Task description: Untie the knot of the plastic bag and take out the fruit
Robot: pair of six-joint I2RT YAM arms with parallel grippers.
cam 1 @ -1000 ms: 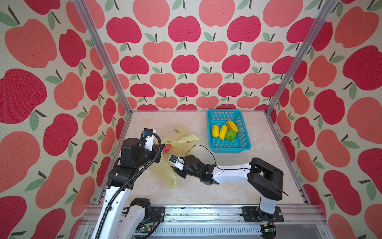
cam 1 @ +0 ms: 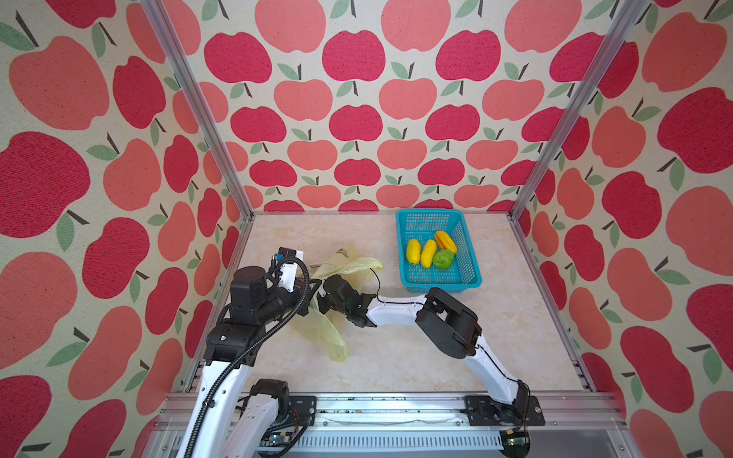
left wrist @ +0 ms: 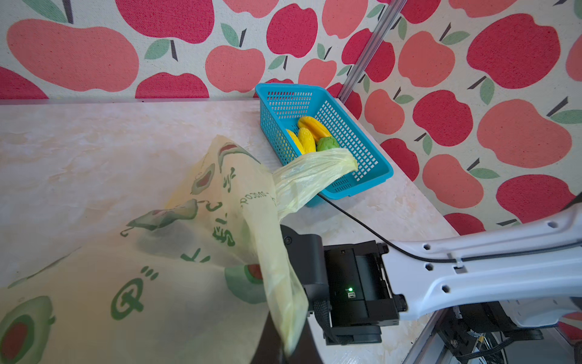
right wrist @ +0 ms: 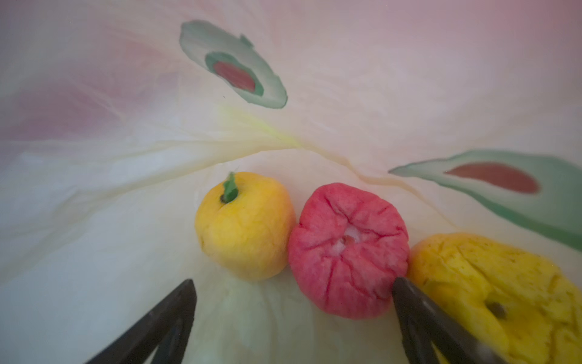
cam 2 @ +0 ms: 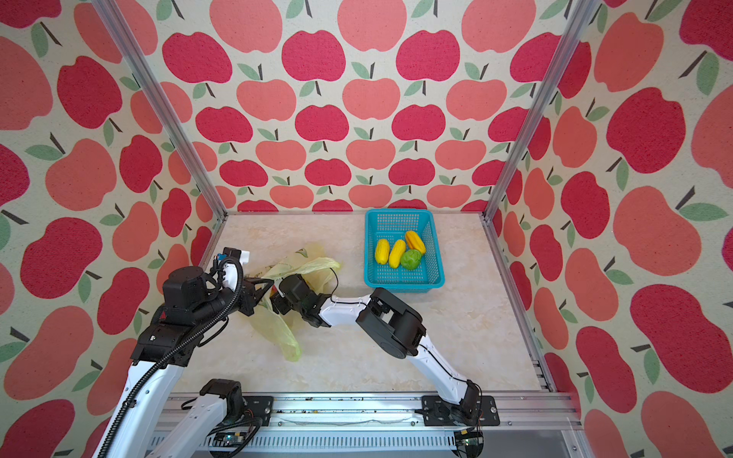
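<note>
The pale yellow plastic bag (left wrist: pixel 182 273), printed with avocados, lies open on its side, its mouth edge raised at my left gripper. That gripper is shut on the bag's edge; the film hangs over its fingertips. My right gripper is open inside the bag, nothing gripped. In the right wrist view a red fruit (right wrist: pixel 348 248) sits ahead between its fingers, close to the right fingertip. A yellow round fruit (right wrist: pixel 247 224) touches its left side, and a yellow lumpy fruit (right wrist: pixel 497 291) lies to the right, partly behind the right finger. From above, arms and bag mostly hide the fruit.
A blue basket (cam 1: pixel 439 287) stands at the back right, holding yellow fruits (cam 1: pixel 429 253) and a green fruit (cam 1: pixel 443 259). Bare table (cam 1: pixel 527 320) lies right of and in front of it. Both arms meet closely at the bag.
My right gripper has moved left and up from in front of the bag into its mouth, covering the red fruit from above. The left gripper has shifted slightly right, still at the bag's edge.
</note>
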